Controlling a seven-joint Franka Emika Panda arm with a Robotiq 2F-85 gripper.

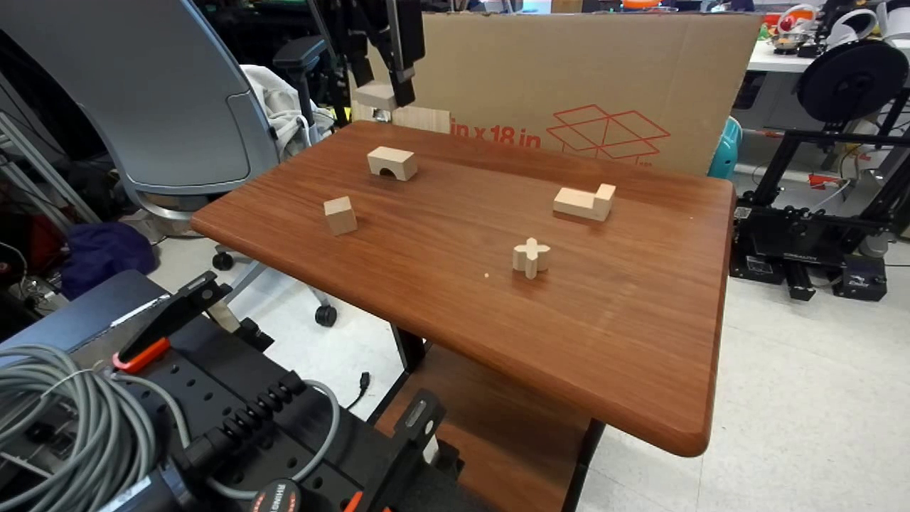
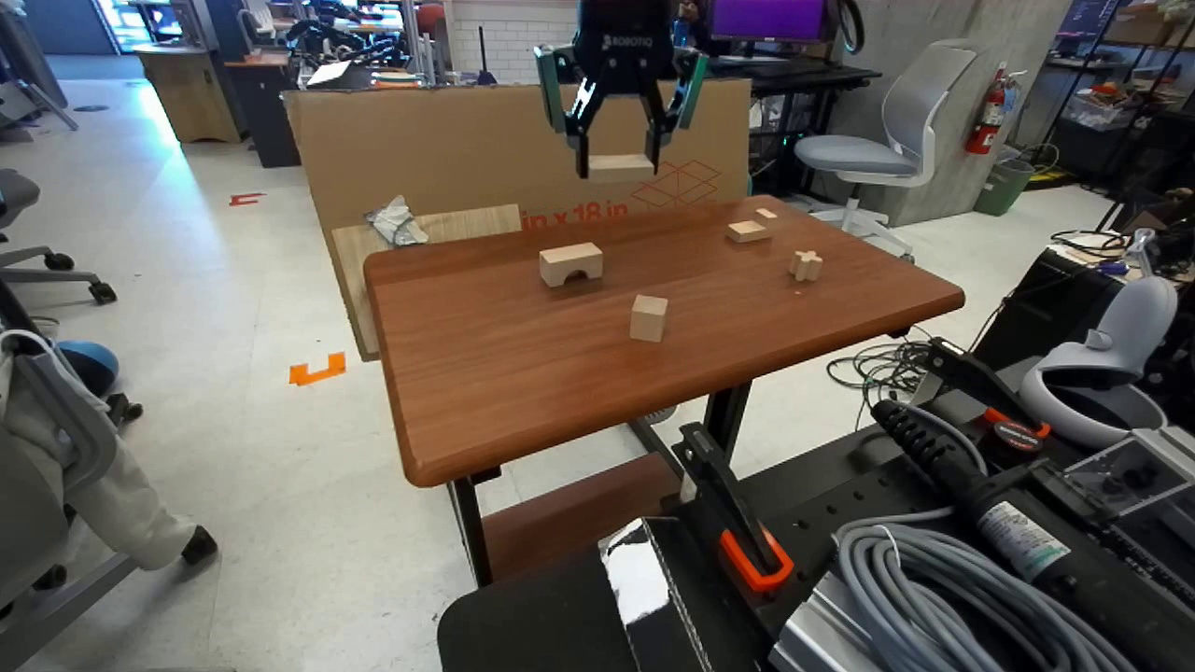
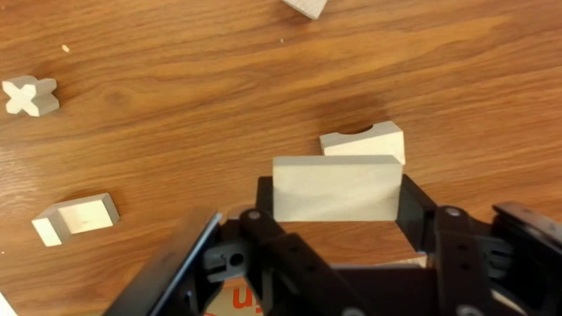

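Note:
My gripper is shut on a flat rectangular wooden block (image 3: 337, 188), gripped by its two short ends. In exterior view 2 this held block (image 2: 621, 168) hangs well above the back of the table. Beneath it an arch block (image 1: 392, 163) stands on the tabletop with its notch downward; the wrist view shows the arch block (image 3: 369, 141) partly covered by the held one. A small wooden cube (image 1: 340, 216) sits nearer the table's front left edge. Farther right are an L-shaped block (image 1: 584, 203) and a cross-shaped block (image 1: 530, 257).
The brown table (image 1: 443, 281) is bare across its centre and front right. A cardboard sheet (image 1: 580, 94) rises behind its back edge. The black base with clamps and a coiled grey cable (image 1: 77, 418) lies off the near side.

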